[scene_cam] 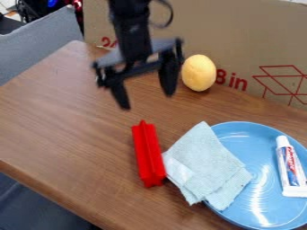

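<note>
My gripper (145,90) hangs over the middle back of the wooden table, blurred, its two fingers apart and nothing visible between them. Below it lies a red bar-shaped object (149,154). Beside that, to the right, a light blue folded cloth (209,163) rests partly on a blue plate (267,159). A white toothpaste tube (290,166) lies on the plate's right side. A yellow egg-shaped object (199,73) stands at the back, just right of my gripper.
A cardboard box (258,45) runs along the back. The table's left part (66,117) is bare. A grey surface (36,54) lies beyond its left edge.
</note>
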